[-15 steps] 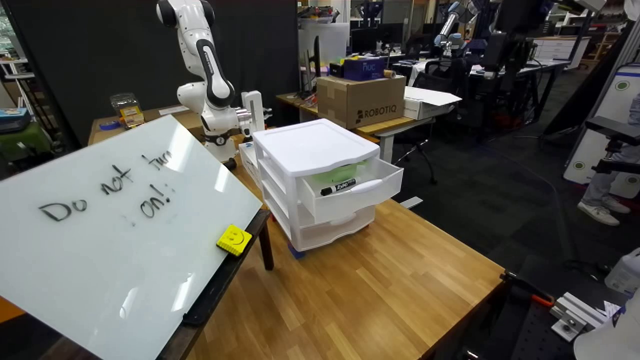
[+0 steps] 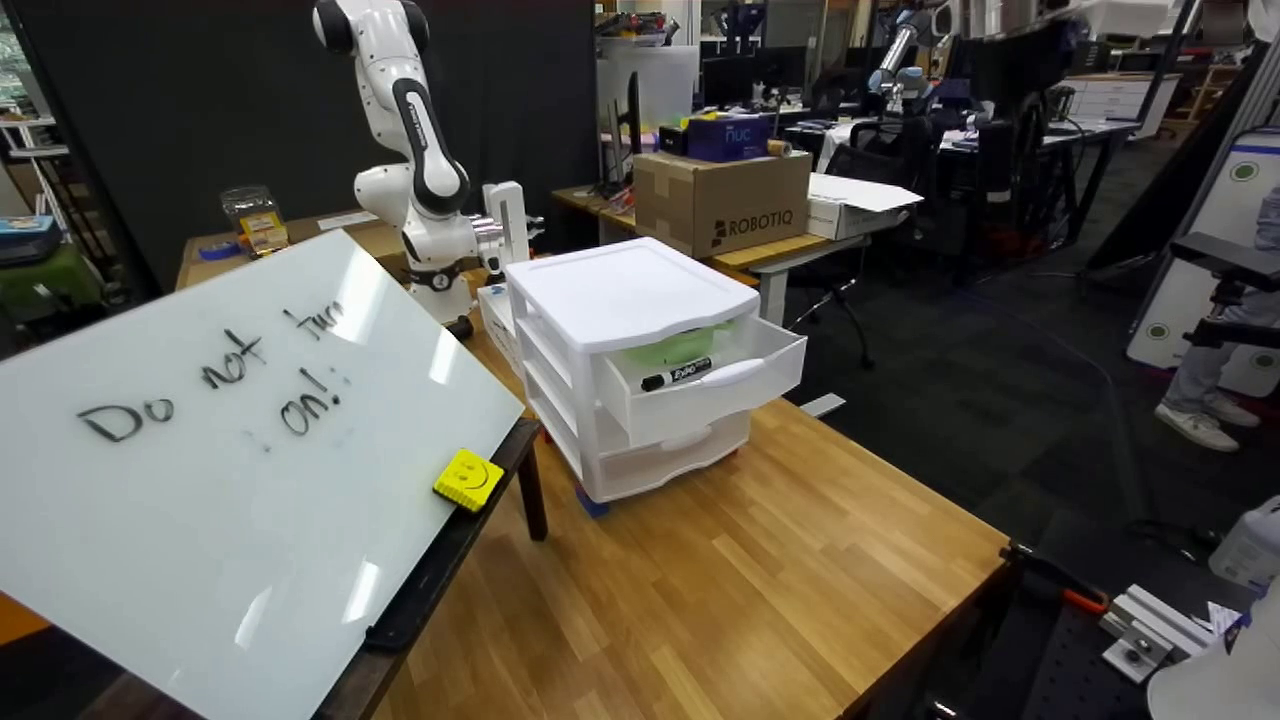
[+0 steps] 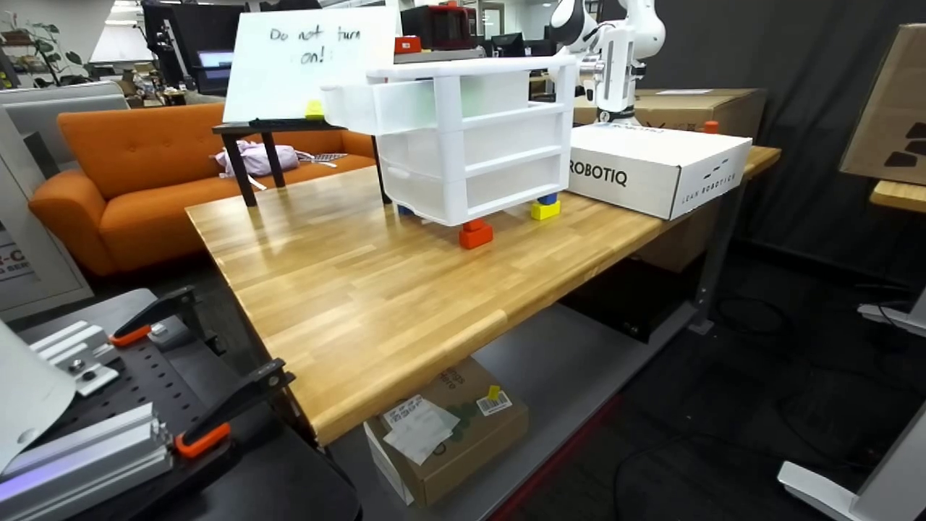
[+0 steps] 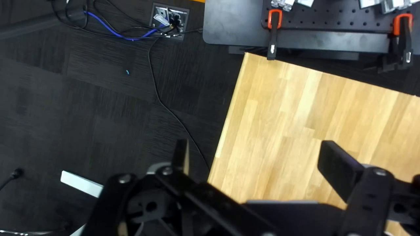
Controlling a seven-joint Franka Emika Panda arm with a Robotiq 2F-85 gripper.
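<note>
In the wrist view my gripper is wide open, with only tabletop and floor seen between and below its fingers. At the top right of exterior view 1, the dark gripper (image 2: 1020, 72) hangs in the air, away from the table's objects. A white drawer unit (image 2: 630, 288) stands on the table with its top drawer (image 2: 720, 402) pulled out. Inside that drawer lie a black-and-white marker (image 2: 678, 374) and something green (image 2: 672, 349). A tilted whiteboard (image 2: 228, 480) reads "Do not turn on!", and a yellow smiley eraser (image 2: 468, 480) rests at its lower edge.
The near part of the wooden table (image 3: 347, 304) is bare. Orange-handled clamps (image 4: 274, 23) sit at its edge by a black perforated plate (image 4: 326, 17). Red blocks (image 3: 475, 234) are under the drawer unit, and a white Robotiq box (image 3: 621, 182) stands beside it.
At the top right of exterior view 1, my arm's white part has come into view and the dark gripper has changed its position. The drawer unit, marker, eraser and whiteboard look unmoved.
</note>
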